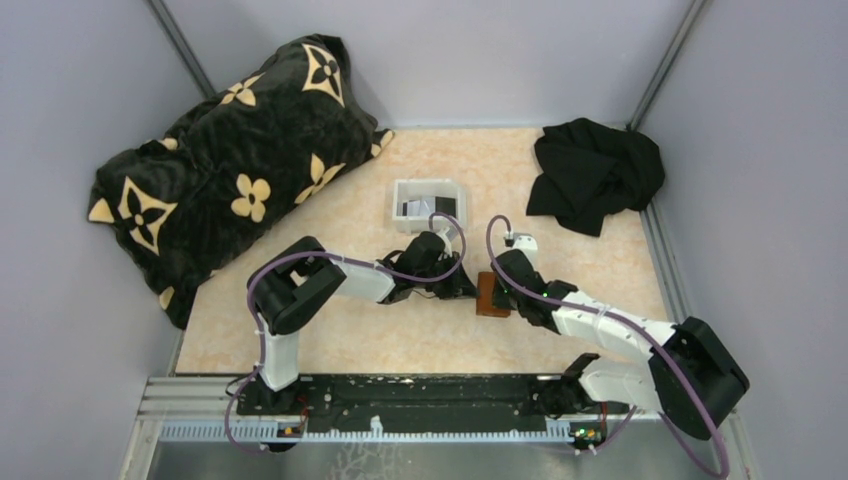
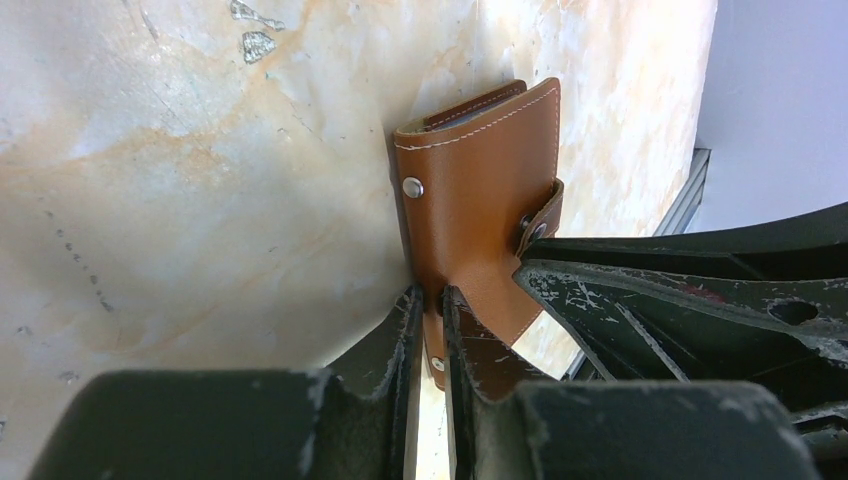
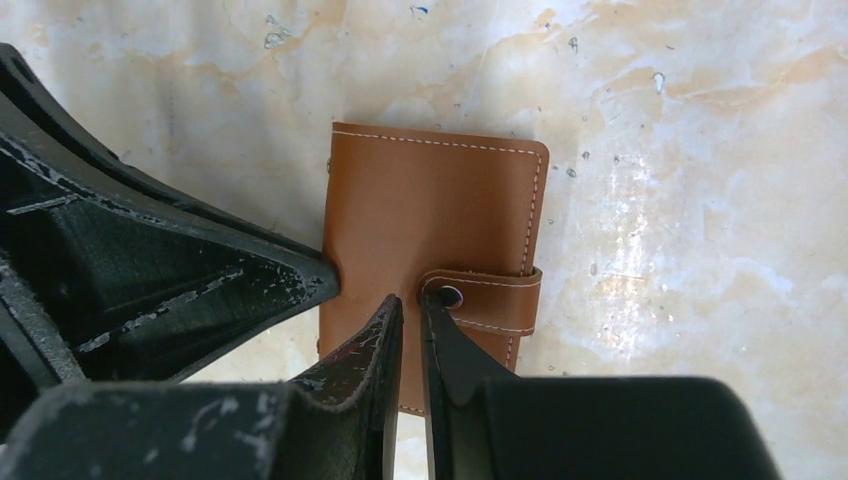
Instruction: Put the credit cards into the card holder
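Observation:
The brown leather card holder (image 1: 492,308) lies folded on the table between my two arms. In the left wrist view, my left gripper is shut on the holder's studded spine edge. Something pale shows in the slit at the holder's top (image 2: 465,118). My right gripper is shut, nothing seen between its fingers, over the right part of the holder near its snap strap (image 3: 490,303). The strap lies across the cover; whether it is fastened I cannot tell. Cards, silvery and black (image 1: 424,207), lie inside a white box (image 1: 399,215) behind the left arm.
A dark patterned cushion (image 1: 250,150) fills the back left of the table. Black cloth (image 1: 595,170) is heaped at the back right. Bare tabletop (image 1: 400,340) lies in front of the left arm. Both grippers are close together over the holder.

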